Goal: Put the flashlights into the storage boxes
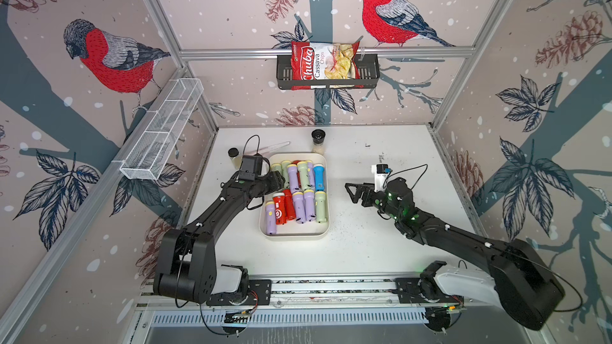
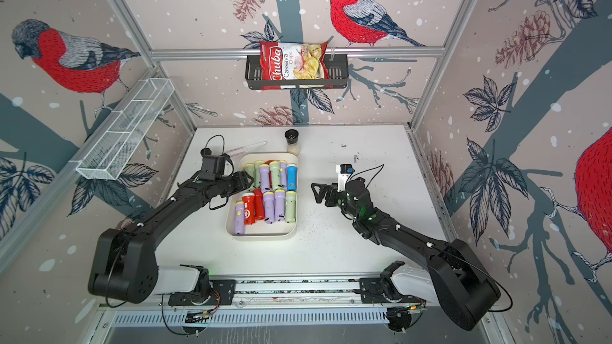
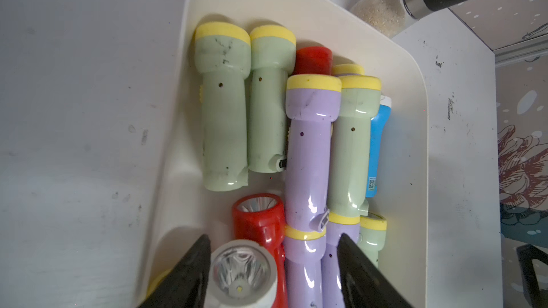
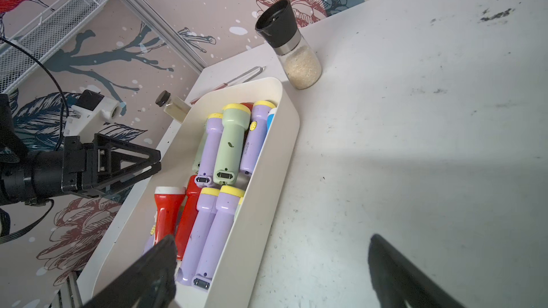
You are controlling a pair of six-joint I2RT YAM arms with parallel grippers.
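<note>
A cream box (image 1: 267,229) holds several flashlights: purple (image 3: 308,154), green (image 3: 222,114), red (image 4: 167,211) and blue (image 1: 318,177). My left gripper hangs over the box's left side, part open above a white-rimmed red flashlight (image 3: 242,271); whether anything is between its fingers is unclear. My right gripper stands open right of the box, over bare table, holding nothing.
A grinder (image 1: 318,141) stands behind the box, a jar (image 4: 174,106) at back left with tongs nearby. A wire basket (image 1: 159,128) hangs left; a shelf with chips (image 1: 325,60) is at the back. The right table is clear.
</note>
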